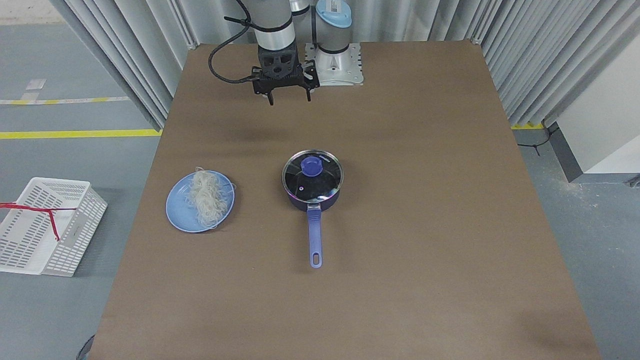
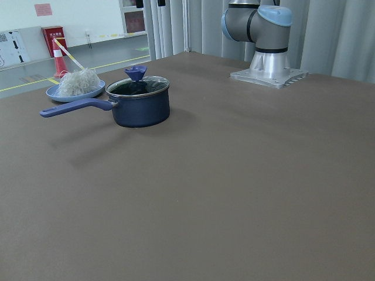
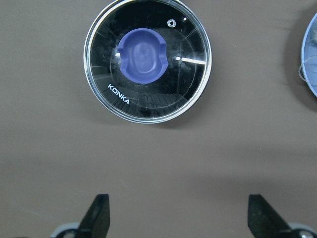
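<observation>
A dark blue saucepan (image 1: 297, 198) with a glass lid and blue knob (image 1: 312, 166) sits mid-table, its blue handle (image 1: 315, 231) toward the front. Left of it in the front view, a light blue plate (image 1: 180, 210) holds a tangle of pale noodle-like strands (image 1: 207, 198). My gripper (image 1: 289, 99) is open above the table's back, behind the pan. In the wrist view the lid (image 3: 148, 99) lies ahead of the open, empty fingers (image 3: 99, 215).
The brown table (image 1: 420, 252) is clear to the right and front. The robot base (image 1: 336, 72) stands at the back edge. A white basket (image 1: 78, 240) is on the floor at left.
</observation>
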